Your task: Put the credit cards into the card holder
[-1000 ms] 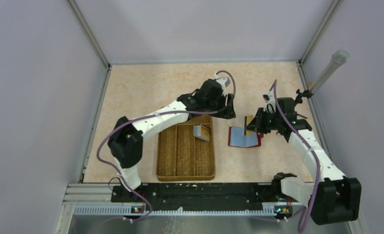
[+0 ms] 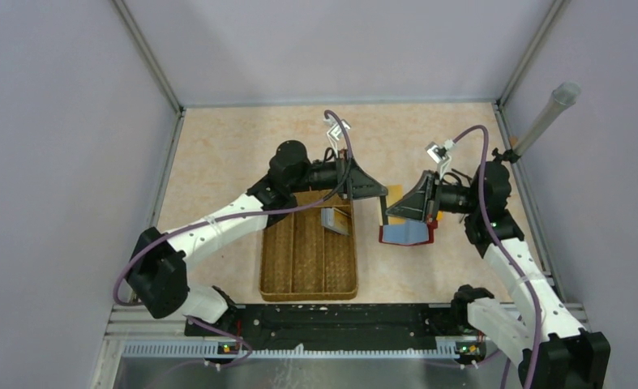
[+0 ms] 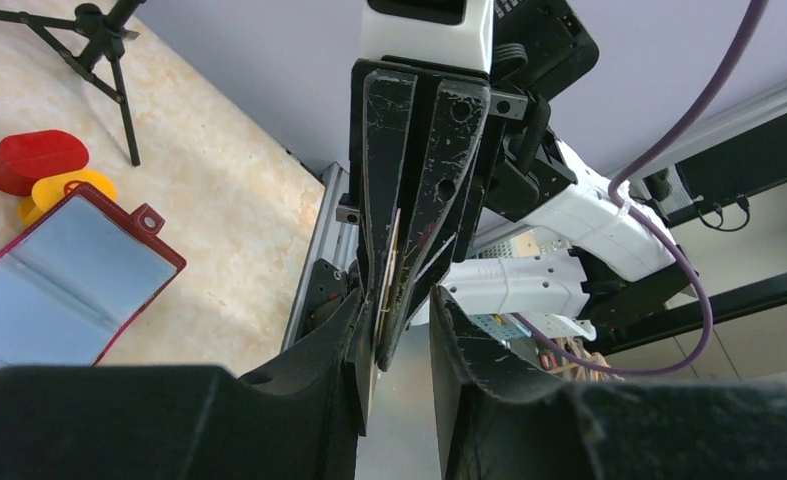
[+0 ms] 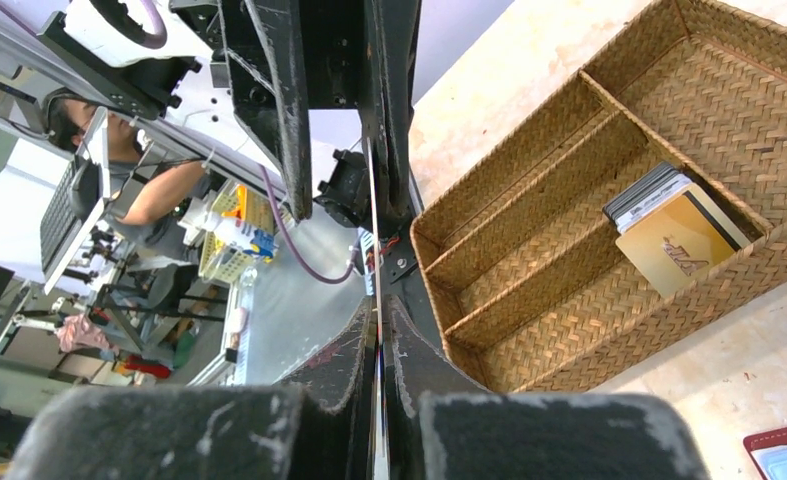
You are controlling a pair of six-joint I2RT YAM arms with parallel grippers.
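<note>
A thin gold credit card (image 2: 395, 194) with a dark stripe is held up between my two grippers. My right gripper is shut on it; the card (image 4: 374, 230) shows edge-on there. My left gripper stands part open around the card's other end, one finger close against the card and a gap on the other side. Below them the card holder (image 2: 407, 233) lies spread on the table, with pale blue pockets and a dark red border. More cards (image 4: 681, 235) sit stacked in a basket compartment, a gold one in front.
The woven basket (image 2: 309, 297) with several compartments stands left of the holder. A red object (image 3: 37, 160) and a yellow object (image 3: 66, 192) lie beside the holder, near a small black tripod (image 3: 99, 45). Table behind the arms is clear.
My right gripper has carried the card leftward. The left arm has swung round so its gripper points right and meets the card; over the last moment both arms have moved clearly.
</note>
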